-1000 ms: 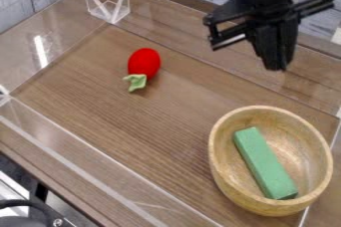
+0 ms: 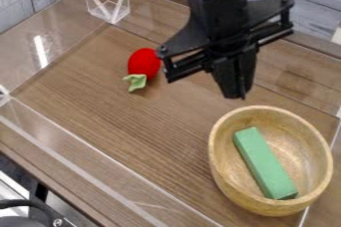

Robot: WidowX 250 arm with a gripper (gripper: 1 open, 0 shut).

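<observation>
The dark robot arm fills the upper middle of the camera view, and its gripper fingers hang over the wooden table. No object shows between the fingers; whether they are open or shut is hard to make out. Below and to the right is a cream bowl holding a long green block. A red object with a light green end lies on the table just left of the arm.
A small clear wire or plastic container stands at the back left. The table's left and front-middle areas are otherwise clear. A rim runs along the table's edges.
The arm and gripper have moved left and toward the camera, now nearer the red object. The bowl, block and red object look unchanged.
</observation>
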